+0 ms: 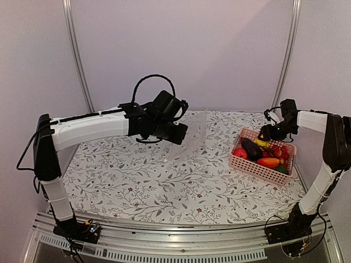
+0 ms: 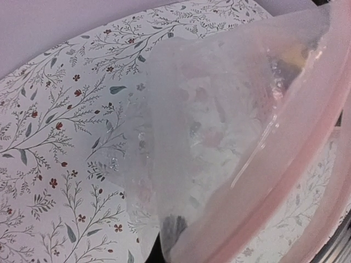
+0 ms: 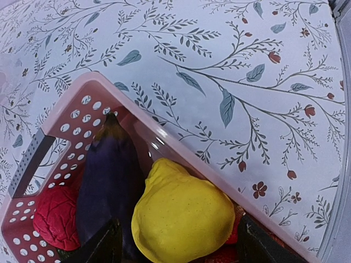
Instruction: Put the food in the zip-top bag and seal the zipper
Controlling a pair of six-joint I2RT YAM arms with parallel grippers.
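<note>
The clear zip top bag (image 1: 193, 136), its pinkish zipper edge (image 2: 263, 203) crossing the left wrist view, hangs from my left gripper. That gripper is shut on it. A lumpy yellow fruit (image 3: 184, 216) lies in the pink basket (image 1: 255, 171), against the back wall. My right gripper is open and low over it, one finger (image 3: 109, 244) on each side; small gaps show between fingers and fruit. Fingertip depth is unclear. Beside the fruit lie a dark eggplant (image 3: 109, 181) and a red round item (image 3: 57, 216).
An orange-red item (image 1: 268, 163) and several red strawberries (image 1: 282, 150) fill the basket's right part. Its perforated rim stands close around the right gripper. The patterned table (image 1: 148, 186) is bare in front and on the left.
</note>
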